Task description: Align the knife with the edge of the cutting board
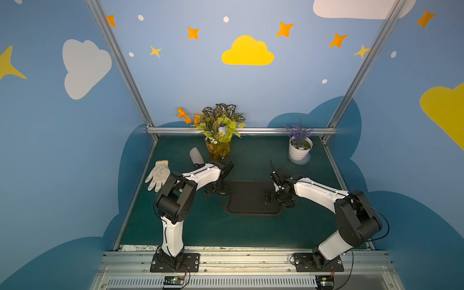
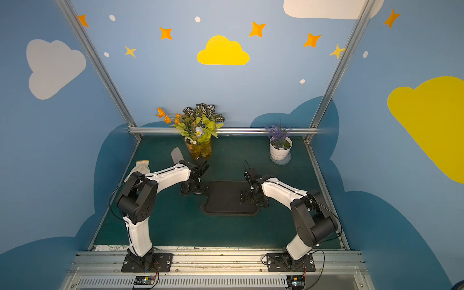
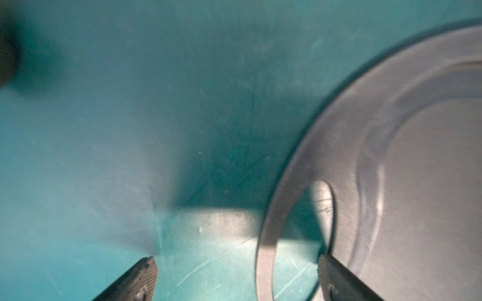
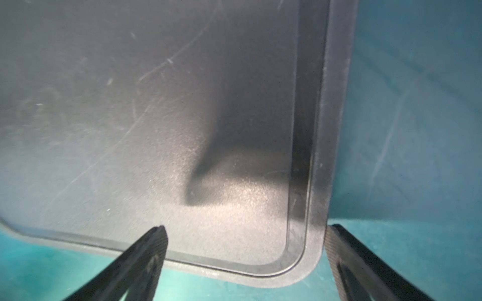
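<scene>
A dark cutting board (image 1: 253,198) lies flat in the middle of the green table. My left gripper is open over the board's left end, where an oval handle hole (image 3: 301,250) shows between the fingers. At the board's right side stands my right gripper, also open, with the board's rounded corner and rim (image 4: 321,160) below and between its fingers. Behind the left arm lies the knife (image 1: 195,155), its pale blade showing; most of the handle is hidden by that arm.
A flower vase (image 1: 218,147) stands at the back beside the knife. To the left is a white glove (image 1: 158,175), and a white plant pot (image 1: 299,150) sits at the back right. The table in front of the board is clear.
</scene>
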